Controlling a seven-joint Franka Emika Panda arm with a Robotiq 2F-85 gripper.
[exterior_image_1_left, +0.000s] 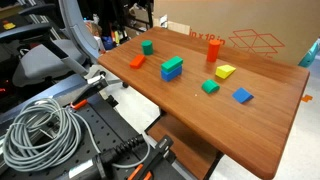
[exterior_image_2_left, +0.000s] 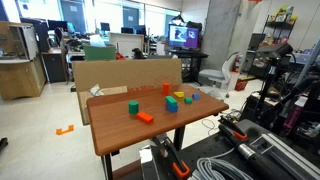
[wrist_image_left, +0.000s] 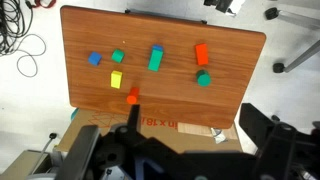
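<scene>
My gripper hangs high above the table, its black fingers spread wide at the bottom of the wrist view with nothing between them. Below, a green block rests on a blue block near the table's middle. An orange-red flat block and a green cylinder are at one end. Toward the other end are an upright orange-red cylinder, a yellow block, a small green block and a small blue block. All are apart from the gripper.
The brown wooden table has broad clear areas around the blocks. A cardboard panel stands along its far side. Coiled grey cable lies beside the black base rail, off the table.
</scene>
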